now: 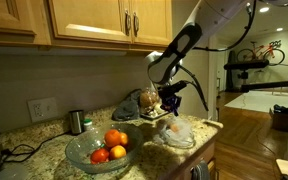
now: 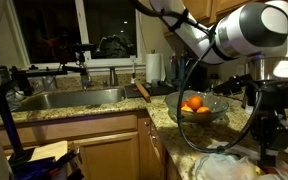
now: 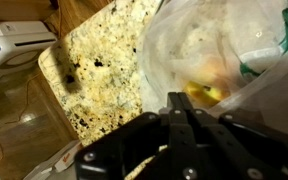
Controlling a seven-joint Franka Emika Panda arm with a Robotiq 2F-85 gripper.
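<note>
Over the counter's right part, my gripper [image 1: 171, 108] points down, just above a clear plastic bag [image 1: 178, 131]. In the wrist view its dark fingers [image 3: 176, 102] are together at the lower middle, with nothing visible between them. The bag [image 3: 174, 55] spreads beyond the fingertips, its mouth partly open. A yellow-red fruit [image 3: 206, 92] shows in the bag, close ahead of the fingers. Green print marks the bag's right side. Whether the fingertips touch the bag, I cannot tell.
A clear glass bowl [image 1: 72, 151] with oranges and red fruit [image 1: 100, 156] stands left on the speckled counter [image 3: 94, 65]. Behind the bag is a rack with items [image 1: 152, 101]. Upper cabinets [image 1: 94, 18] overhang the back, and the counter's front edge drops to the floor.
</note>
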